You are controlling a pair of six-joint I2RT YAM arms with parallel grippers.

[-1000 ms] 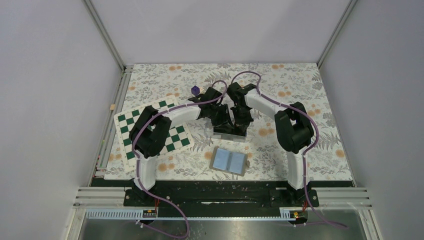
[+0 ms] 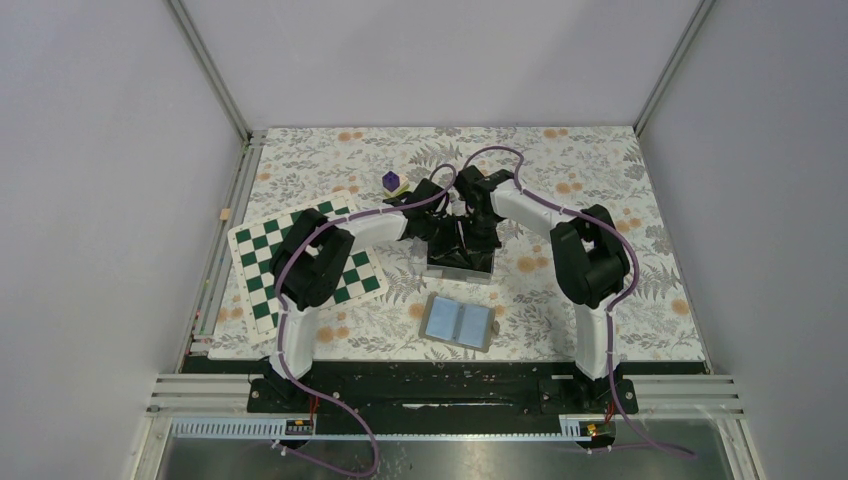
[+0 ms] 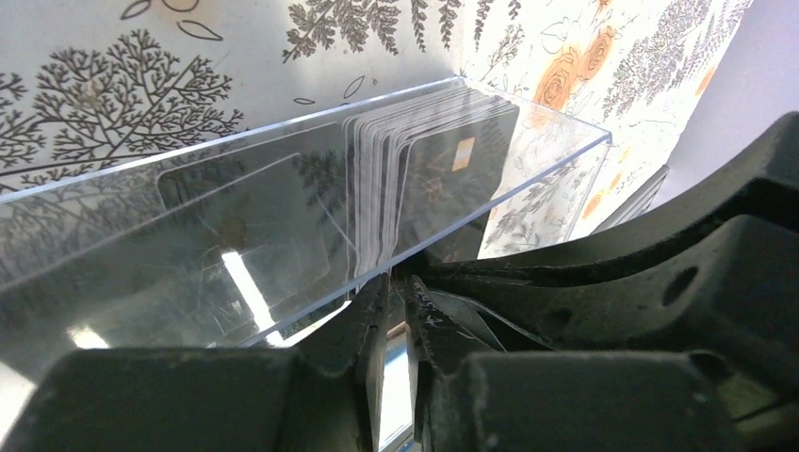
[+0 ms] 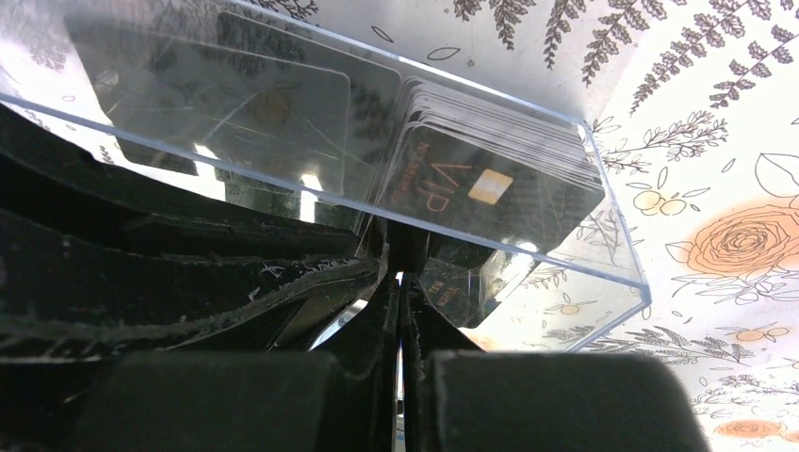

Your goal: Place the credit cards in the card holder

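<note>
The clear box point(image 2: 462, 275) stands mid-table in the top view. In the right wrist view, a stack of dark credit cards point(image 4: 490, 174) leans upright against its wall, one marked VIP. More dark cards point(image 3: 254, 202) lie flat against the same wall in the left wrist view. My left gripper is at the stack's edge, its fingers parted by a narrow gap with no card visible between them. Close beside it, my right gripper is shut, nothing showing between its tips. The grey card holder point(image 2: 458, 322) lies spread at the front, with two bluish sleeves.
A green-and-white checkered board point(image 2: 258, 250) lies under the left arm. Behind the left gripper sits a small purple object point(image 2: 391, 181). The two arms crowd each other over the box; the table's right side is clear.
The left arm has shifted slightly to the right and the right gripper slightly to the left, bringing the two closer over the box. The box and holder have stayed put.
</note>
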